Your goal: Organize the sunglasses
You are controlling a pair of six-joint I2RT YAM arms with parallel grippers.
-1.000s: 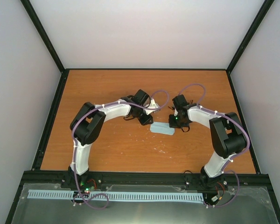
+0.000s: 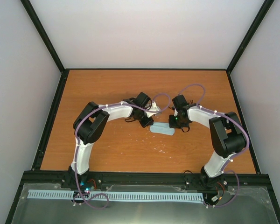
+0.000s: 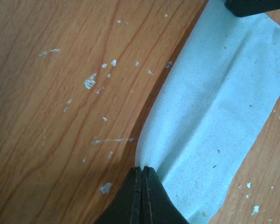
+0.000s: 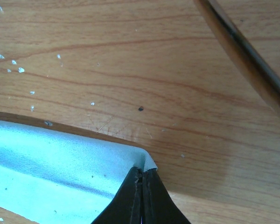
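Note:
A light blue cloth [image 2: 162, 129] lies flat on the wooden table between my two arms. My left gripper is shut on one end of the cloth's folded edge, seen at the bottom of the left wrist view. My right gripper is shut on the cloth's other corner, where it is pinched up a little in the right wrist view. In the top view both grippers [image 2: 150, 122] sit at either end of the cloth. I cannot make out any sunglasses clearly; the arms hide part of the area behind the cloth.
A dark rod-like edge [image 4: 247, 53] crosses the upper right of the right wrist view. A black part [image 3: 254, 5] shows at the top of the left wrist view. The table [image 2: 107, 149] is clear in front and at the back.
My left arm has shifted very slightly around the same spot. The right arm and the cloth look unchanged.

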